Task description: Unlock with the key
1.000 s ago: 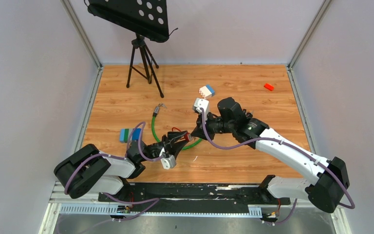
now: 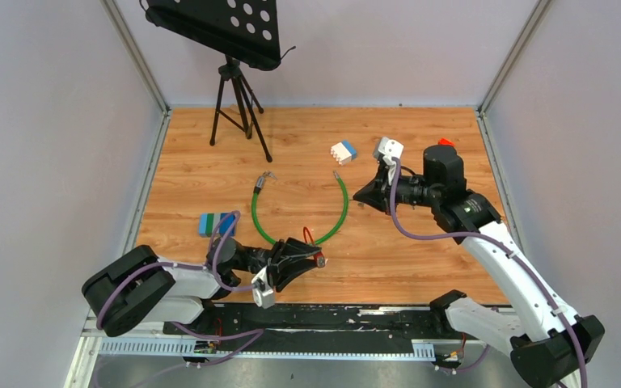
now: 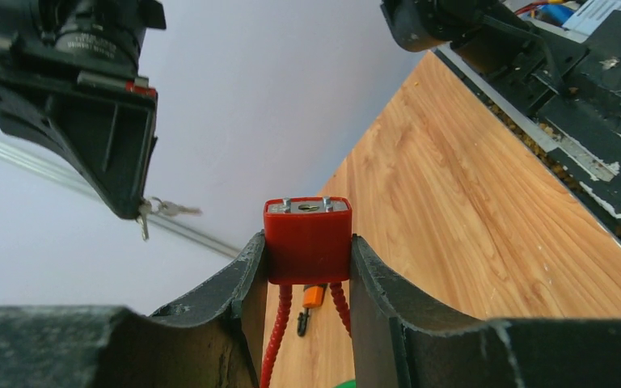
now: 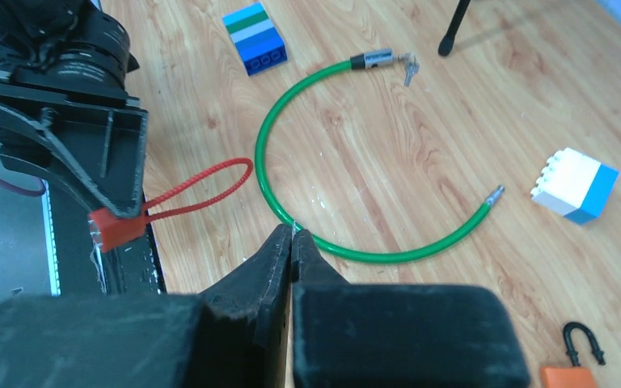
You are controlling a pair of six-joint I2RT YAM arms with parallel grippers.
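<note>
A red padlock [image 3: 307, 242] with a red cable loop is between the fingers of my left gripper [image 2: 321, 257], its keyhole face visible in the left wrist view. In the right wrist view that padlock [image 4: 118, 229] is at the left, the loop [image 4: 210, 192] pointing right. My right gripper [image 2: 354, 200] is up and to the right of it in the top view, well apart. Small silver keys [image 3: 166, 208] hang at its shut fingertips in the left wrist view; only a tiny silver tip shows between them in the right wrist view.
On the table lies a green cable lock [image 4: 263, 153] with its own keys [image 4: 410, 68]. Around it are a blue-green block [image 4: 256, 38], a white-blue block [image 4: 576, 184] and an orange padlock [image 4: 568, 377]. A black stand [image 2: 238, 89] rises at the back.
My right gripper has drawn away from the padlock, rightward and towards the back. The left gripper has moved slightly towards the front with the padlock, so a wide gap now separates them.
</note>
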